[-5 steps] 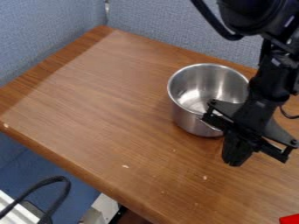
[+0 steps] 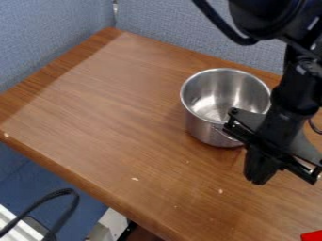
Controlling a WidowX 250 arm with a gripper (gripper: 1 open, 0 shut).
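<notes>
A shiny steel pot (image 2: pixel 220 99) stands upright on the wooden table (image 2: pixel 101 104), right of centre. The black gripper (image 2: pixel 259 169) hangs low at the pot's front right, its fingertips pointing down over the table, partly in front of the pot. Its fingers look shut, with nothing visible between them.
A red object (image 2: pixel 311 235) is cut off at the bottom right corner. The left and front of the table are clear. Blue padded walls stand at the back, and black cables lie beyond the table's front left edge.
The gripper has shifted slightly to the right over this span. The pot stays in place.
</notes>
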